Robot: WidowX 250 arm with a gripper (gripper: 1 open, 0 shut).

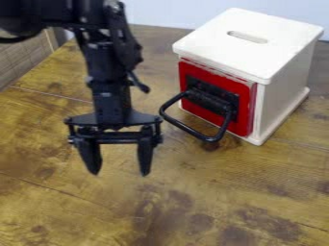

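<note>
My black gripper (118,158) hangs over the wooden table at centre left, its two fingers spread apart with nothing visible between them. To its right stands a white box (251,48) with a slot in its top and a red front panel (195,72). A black handle (193,130) juts out from that panel toward the gripper, with a small space between them.
The wooden table (180,211) is bare in front and at the left. A tan wall or edge (19,62) runs along the upper left.
</note>
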